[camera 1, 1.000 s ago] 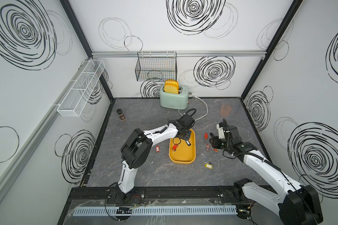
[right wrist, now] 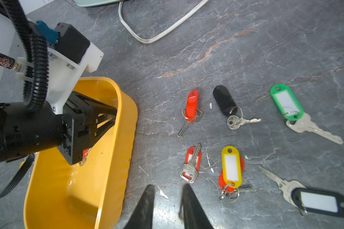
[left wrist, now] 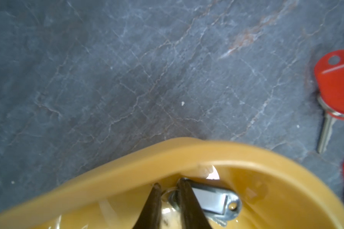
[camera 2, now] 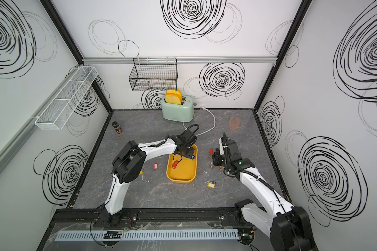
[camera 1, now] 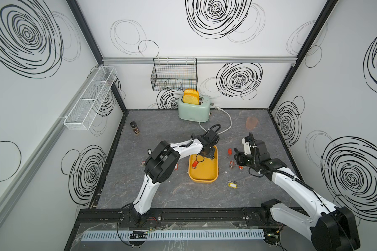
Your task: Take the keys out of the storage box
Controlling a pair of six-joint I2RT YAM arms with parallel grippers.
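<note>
The orange storage box (camera 1: 203, 175) stands mid-table; inside lie a red-tagged key (camera 1: 195, 164) and a black key tag with a white label (left wrist: 214, 200). My left gripper reaches down into the box, its fingers parted around the ring end of the black tag; whether they touch it I cannot tell. To the right of the box, my right gripper hangs above the table with a gap between its fingers and nothing held. The left arm hides part of the box in the top views.
Keys with red (right wrist: 192, 105), black (right wrist: 223, 98), green (right wrist: 285, 100) and yellow (right wrist: 232, 166) tags lie on the table right of the box. A toaster (camera 1: 194, 109) stands behind, its white cable (camera 1: 229, 121) trailing. Another red tag (camera 2: 155, 166) lies left of the box.
My left gripper has moved right and down, bringing the black tag with it into the box, now covering most of the tag in the top left view. The right arm has stayed in place.
</note>
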